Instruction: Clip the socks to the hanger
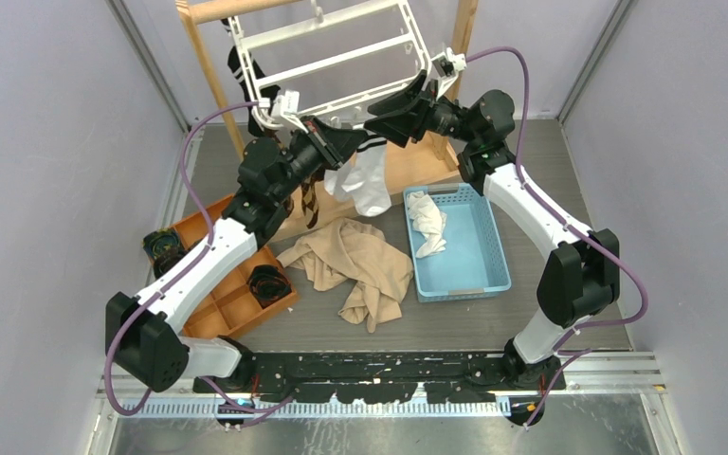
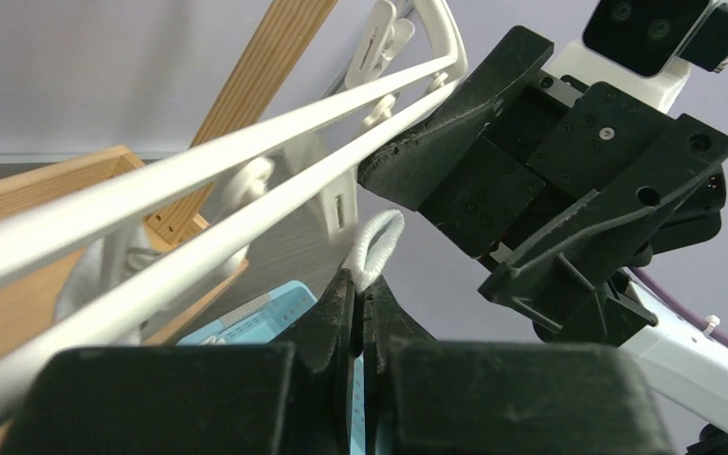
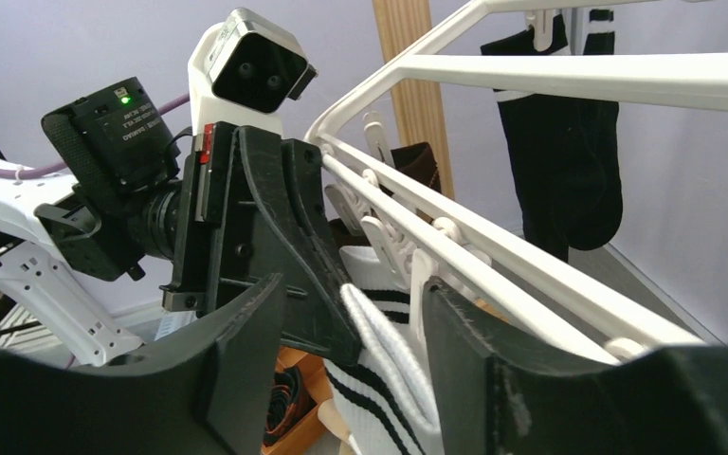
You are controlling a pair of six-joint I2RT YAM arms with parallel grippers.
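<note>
A white sock (image 1: 370,180) with black stripes hangs below the front bar of the white hanger (image 1: 365,92). My left gripper (image 1: 360,140) is shut on the edge of its cuff; in the left wrist view a small loop of white knit (image 2: 377,248) stands up from the fingertips. My right gripper is open at the hanger's front right corner. Between its parted fingers, in the right wrist view, show the white cuff (image 3: 393,355) and a white clip (image 3: 420,284). Whether the clip grips the cuff I cannot tell.
Black socks (image 3: 569,142) hang from the hanger's far side. A blue basket (image 1: 474,292) holds another white sock (image 1: 427,223). Beige cloth (image 1: 355,261) lies on the floor by an orange divided box (image 1: 210,320). Both grippers are very close together.
</note>
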